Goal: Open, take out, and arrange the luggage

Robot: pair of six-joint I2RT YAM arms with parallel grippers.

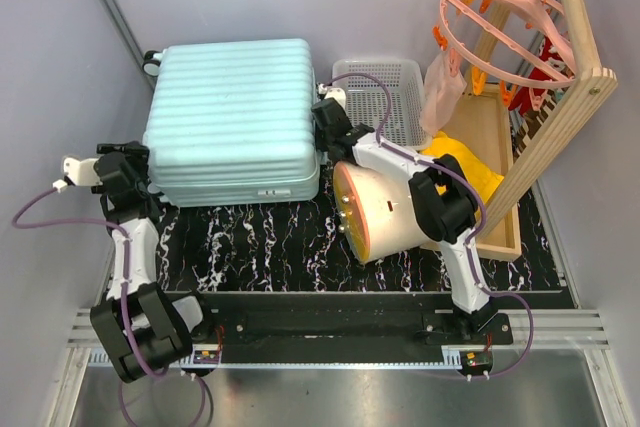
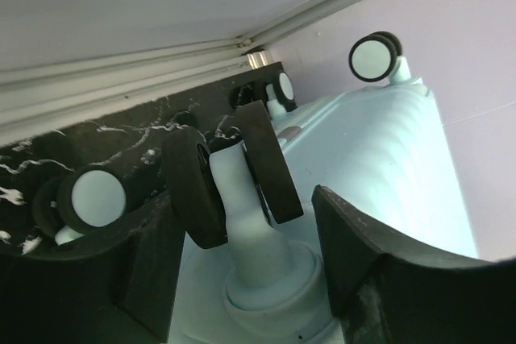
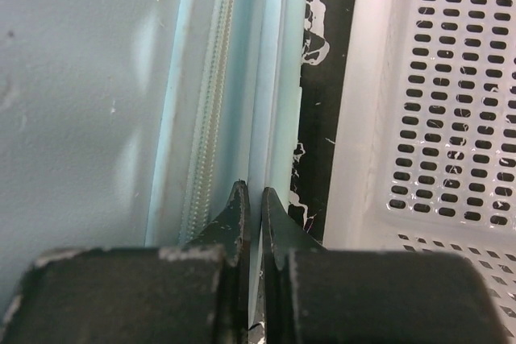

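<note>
A pale mint suitcase [image 1: 230, 117] lies on its side across the left of the black marble surface. My left gripper [image 1: 135, 162] is at its left end; in the left wrist view its part-open fingers surround a caster wheel mount [image 2: 258, 247], with a black wheel above them. My right gripper [image 1: 325, 117] is at the suitcase's right end; in the right wrist view it is shut on a thin pale rim strip [image 3: 266, 118] of the suitcase, beside a zipper.
A white perforated basket [image 1: 395, 87] stands right of the suitcase. A cream cylinder [image 1: 390, 212], a wooden tray with yellow cloth [image 1: 470, 162] and a wooden rack fill the right. The front middle of the marble is clear.
</note>
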